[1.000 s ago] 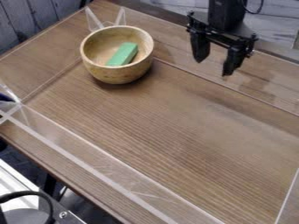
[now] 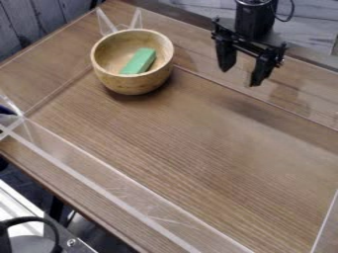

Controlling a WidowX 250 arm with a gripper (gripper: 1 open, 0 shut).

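My black gripper [image 2: 246, 61] hangs over the wooden table at the upper right, open, with nothing visible between its fingers. A light wooden bowl [image 2: 125, 82] sits at the upper left of the table, apart from the gripper, with a green block [image 2: 138, 60] lying inside it.
The middle and lower right of the table [image 2: 199, 168] are bare. Clear plastic with two pointed tips shows behind the bowl. A clear plastic panel runs along the left side, and dark equipment shows at the lower left corner.
The gripper has moved slightly down and to the left. The bowl and green block look unmoved.
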